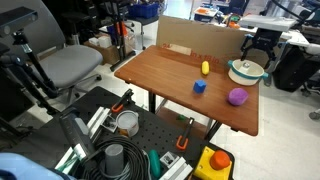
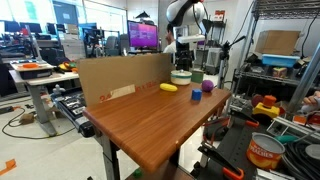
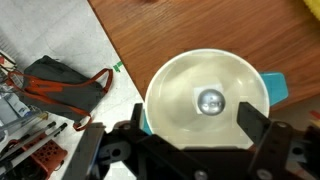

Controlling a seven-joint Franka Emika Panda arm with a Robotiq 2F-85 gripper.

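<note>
A white lidded pot with teal handles stands at the far right corner of the wooden table. Over it hangs my gripper, open and pointing down. In the wrist view the pot's round lid fills the space under the gripper, with its small grey knob between and a little above the line of the two fingers. Nothing is held. A yellow banana-like object, a blue block and a purple ball lie on the same table.
A cardboard panel stands along the table's back edge. At the front, a dark bench holds cables, a can and clamps. The table's left half is bare. A dark bag lies on the floor beyond the edge.
</note>
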